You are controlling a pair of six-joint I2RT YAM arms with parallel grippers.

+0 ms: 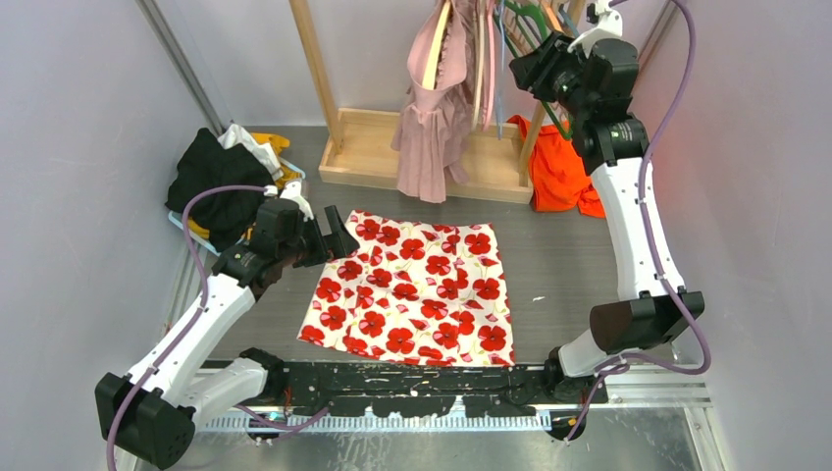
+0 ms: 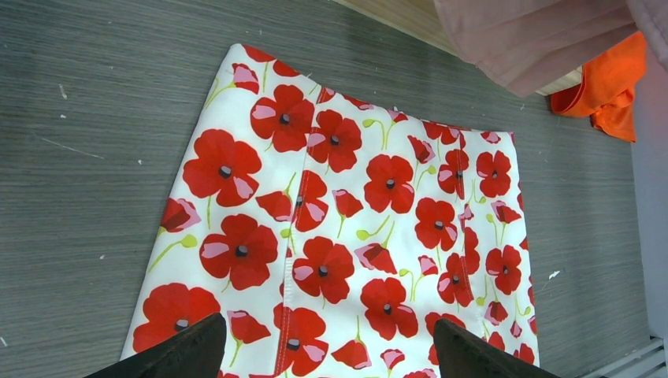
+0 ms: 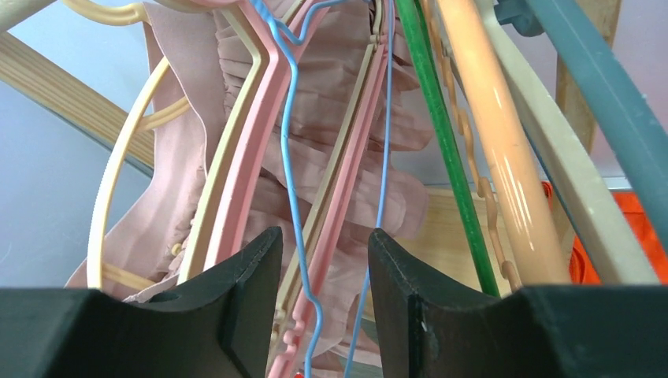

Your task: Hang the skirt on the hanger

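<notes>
The skirt [image 1: 412,289], white with red poppies, lies flat on the grey floor in the top view. My left gripper [image 1: 345,234] is open above its upper left edge; in the left wrist view cloth and grey floor show below the fingers [image 2: 185,346]. Up at the rack my right gripper [image 1: 525,78] stands open beside the row of hangers. In the right wrist view a blue hanger [image 3: 293,181] passes in front of and between the open fingers, near a pink hanger [image 3: 248,150] and a green hanger [image 3: 441,118]. Whether it touches a finger cannot be told.
A dusty pink garment [image 1: 432,147] hangs over the wooden rack base [image 1: 363,177]. Orange cloth [image 1: 557,172] lies at the rack's right foot. A basket with dark clothes [image 1: 221,186] stands at the left. Floor right of the skirt is clear.
</notes>
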